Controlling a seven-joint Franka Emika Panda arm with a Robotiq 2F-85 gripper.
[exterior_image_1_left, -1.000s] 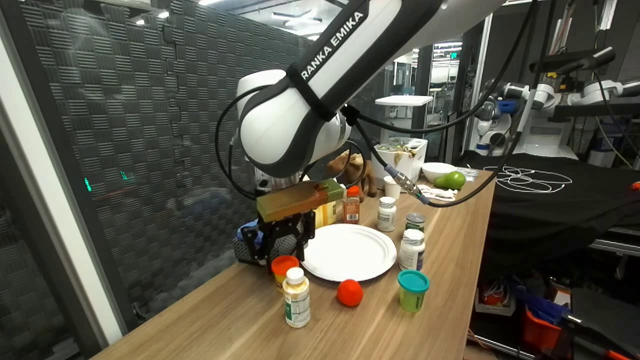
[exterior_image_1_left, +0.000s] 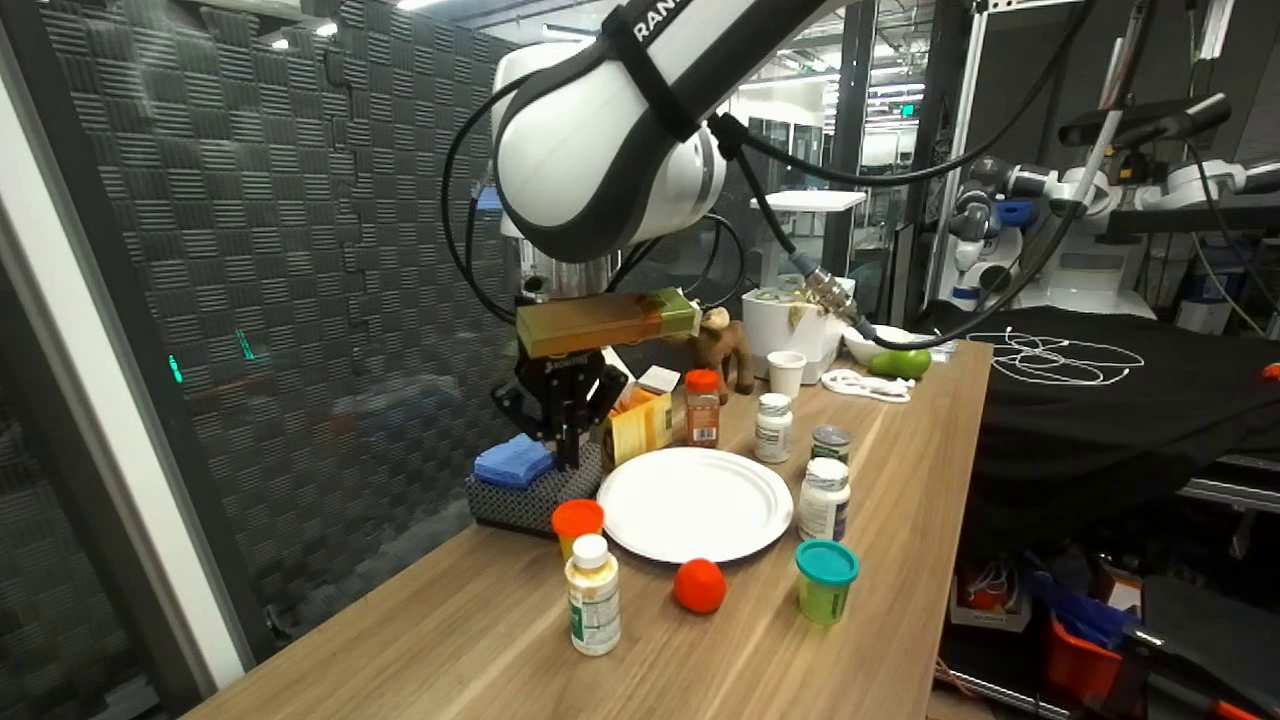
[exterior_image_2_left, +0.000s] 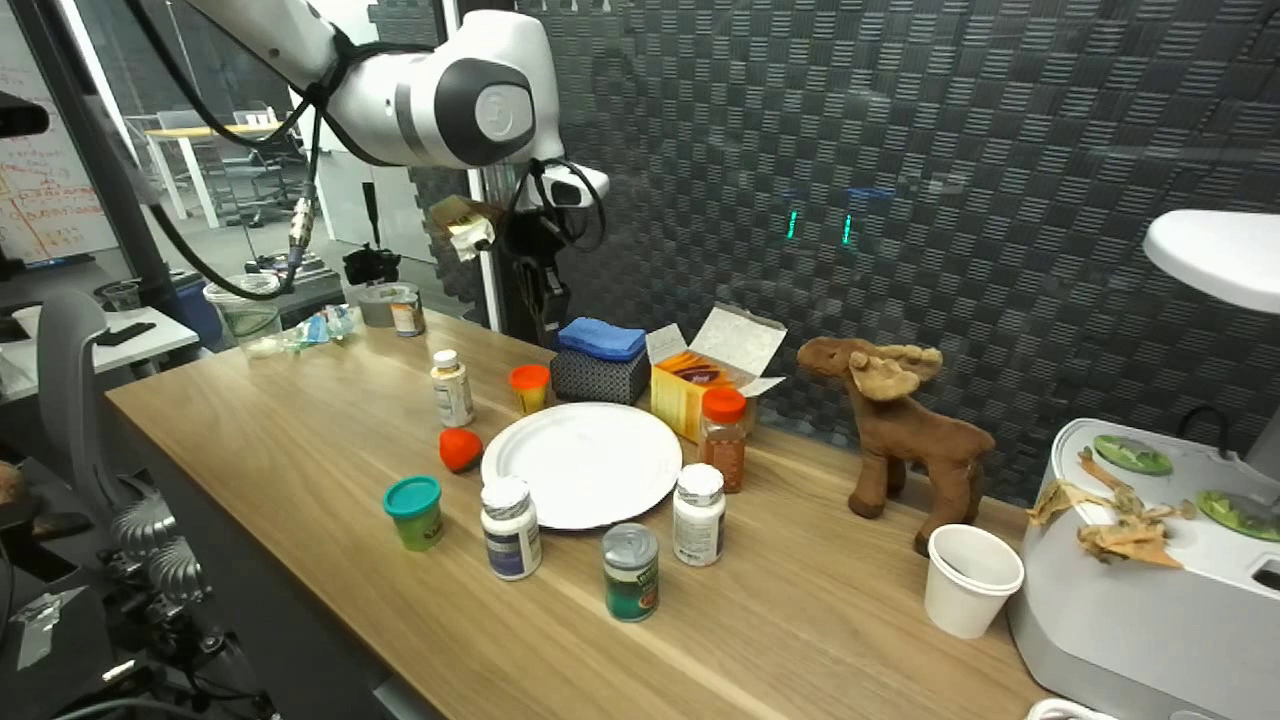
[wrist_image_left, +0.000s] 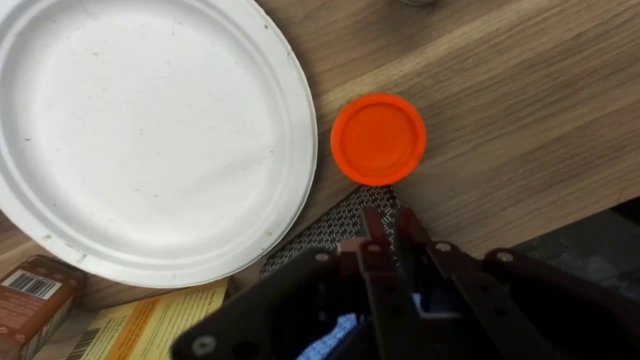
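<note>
My gripper (exterior_image_1_left: 564, 462) hangs above the dark patterned box (exterior_image_1_left: 528, 504), near the folded blue cloth (exterior_image_1_left: 513, 461) on top of it. In the wrist view, the fingertips of the gripper stand close together, with a narrow gap and nothing held between them. The orange-lidded tub (wrist_image_left: 378, 139) stands on the table beside the plate, just beyond the fingertips in that view and clear of them. In exterior view 2 the tub (exterior_image_2_left: 529, 388) is upright next to the box. The white plate (exterior_image_2_left: 582, 462) is empty.
Close to the tub stands a white-capped bottle (exterior_image_1_left: 593, 600). A red ball (exterior_image_1_left: 699, 586), a teal-lidded tub (exterior_image_1_left: 825, 582), an open yellow box (exterior_image_2_left: 684, 396) and a red-capped spice jar (exterior_image_2_left: 722, 438) surround the plate. Bare table lies toward the near left in exterior view 1.
My gripper has risen away from beside the orange-lidded tub, and its fingers have come much closer together. The tub has shifted slightly toward the plate.
</note>
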